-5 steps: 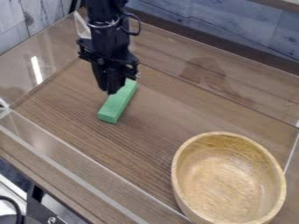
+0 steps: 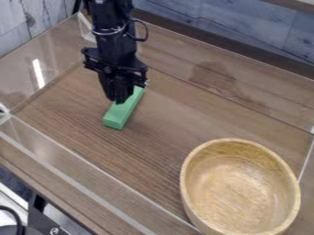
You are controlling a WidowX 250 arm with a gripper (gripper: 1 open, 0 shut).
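My black gripper [image 2: 119,90] hangs over the upper middle of the wooden table, its fingers pointing down just above and left of a green rectangular block [image 2: 124,110], whose upper end is partly behind it. The block lies flat on the table. The fingertips are small and dark, so I cannot tell whether they are apart or closed.
A large round tan bowl [image 2: 240,193] stands at the lower right. The wooden table [image 2: 203,110] is clear in the upper right. Blue-grey panels line the back, and black cables lie off the table at the lower left.
The arm and gripper have shifted very slightly in posture over the last second. The green block and the bowl have stayed where they were.
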